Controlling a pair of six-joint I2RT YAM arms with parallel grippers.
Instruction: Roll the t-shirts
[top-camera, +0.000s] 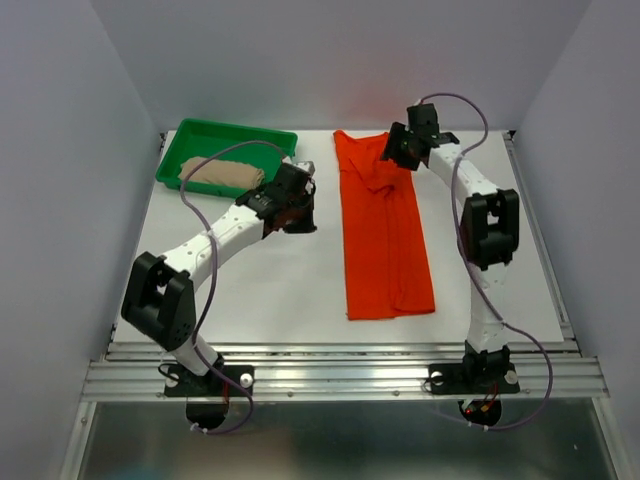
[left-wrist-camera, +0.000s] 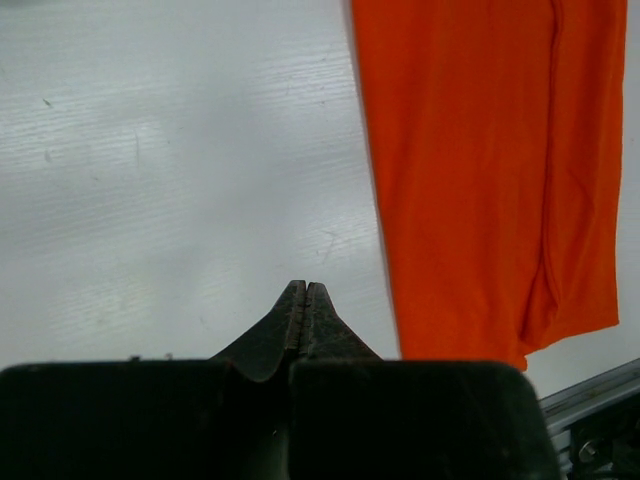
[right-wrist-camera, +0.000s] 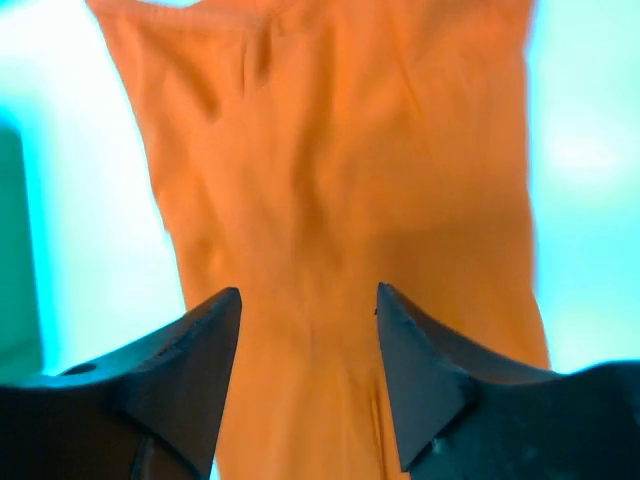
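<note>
An orange T-shirt (top-camera: 372, 265), folded into a long strip, lies flat on the white table right of centre, running from the back edge toward the front. Its far end is rumpled. Over that end, at the right side of the cloth, my right gripper (top-camera: 398, 158) has its fingers apart. In the right wrist view, shirt cloth (right-wrist-camera: 320, 150) spreads beneath these parted fingers (right-wrist-camera: 215, 335), and none appears pinched. My left gripper is shut above bare table, left of the shirt, with nothing visible between its tips.
At the back left stands a green bin (top-camera: 222, 130) holding a rolled beige cloth (top-camera: 222, 172). Bare table (top-camera: 270, 300) extends across the front left, with another clear strip right of the shirt.
</note>
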